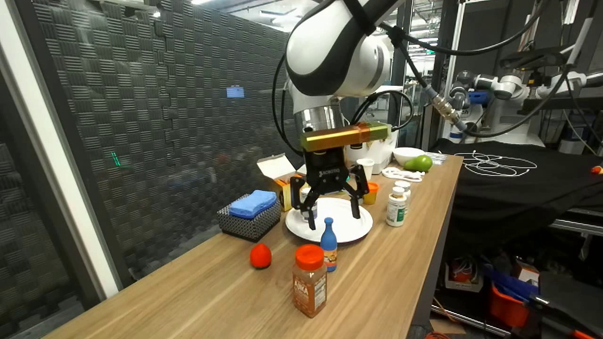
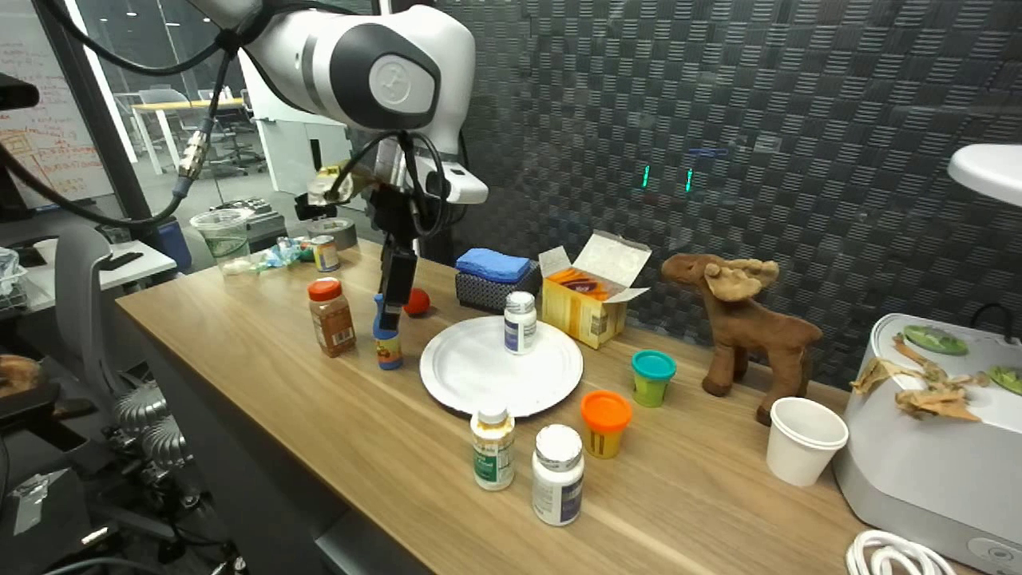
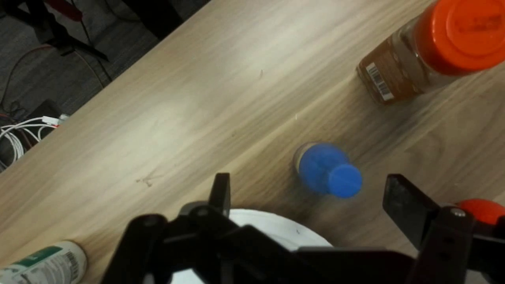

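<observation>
My gripper [image 1: 334,221] is open, pointing down, with nothing between its fingers. In the wrist view a small blue bottle [image 3: 318,166] stands upright on the table, ahead of the gap between the two fingertips and apart from both. Exterior view 2 shows the gripper [image 2: 390,308] in front of that blue bottle [image 2: 388,348], hiding part of its neck. Beside the bottle is a white plate [image 2: 450,378] bearing a white pill bottle [image 2: 520,324]. A spice jar with a red lid [image 1: 309,282] stands on the bottle's other side.
A red ball-like object [image 1: 260,256] and a black mesh box with a blue cloth [image 2: 493,287] lie along the wall side. Two pill bottles [image 2: 493,450] [image 2: 558,476], lidded tubs [image 2: 605,422] and a toy moose [image 2: 757,331] stand beyond the plate. The table's near end [image 1: 226,305] has a can and plastic wrappers on it.
</observation>
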